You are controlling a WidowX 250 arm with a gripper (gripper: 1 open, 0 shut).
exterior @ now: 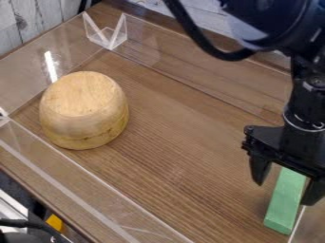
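My black gripper (282, 166) hangs at the right of the camera view, its dark fingers spread apart and open. Below it a green rectangular piece (282, 211) lies on the wooden surface, its upper part partly hidden behind the gripper. Whether the fingers touch it I cannot tell. At the left rests a round, pale wooden object (82, 106), apart from the gripper.
A wooden surface (178, 133) fills the middle and is clear. A clear plastic edge runs along the left and front. A small clear plastic item (106, 33) stands at the back left, near a pale wall.
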